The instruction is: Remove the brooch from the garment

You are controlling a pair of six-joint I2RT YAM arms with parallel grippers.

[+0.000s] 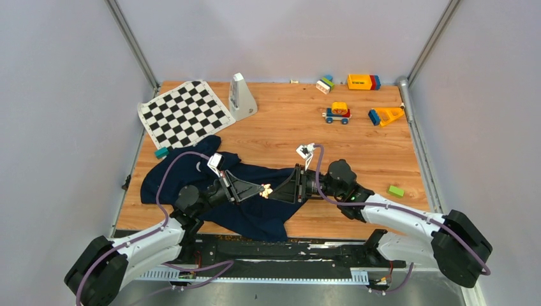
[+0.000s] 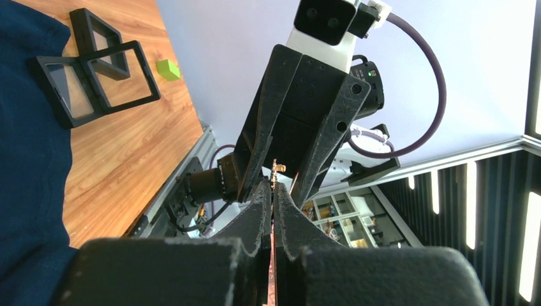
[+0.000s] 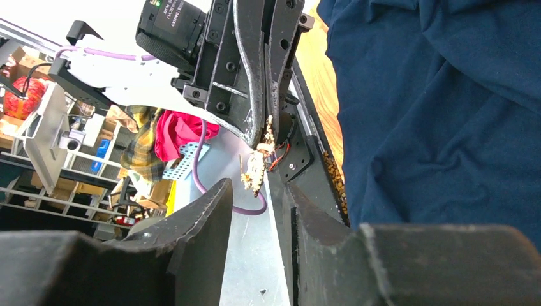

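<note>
The gold brooch (image 1: pixel 266 190) is held up over the dark blue garment (image 1: pixel 268 223), apart from the cloth. In the right wrist view its bumpy, leaf-like face (image 3: pixel 255 169) hangs from the fingertips of my left gripper (image 1: pixel 259 189), which is shut on it. From the left wrist view the brooch (image 2: pixel 278 167) shows edge-on, thin and partly hidden. Facing it from the right, my right gripper (image 1: pixel 274 193) has its fingers (image 3: pixel 214 223) apart, with the brooch in front of the gap; I cannot tell whether they touch it.
A black open frame (image 2: pixel 96 76) lies by the garment in the left wrist view. A chessboard (image 1: pixel 185 113) and a white stand (image 1: pixel 242 99) are at back left. Toy bricks, including a yellow one (image 1: pixel 360 81), sit at back right; a green block (image 1: pixel 396 190) lies right. Middle right is clear.
</note>
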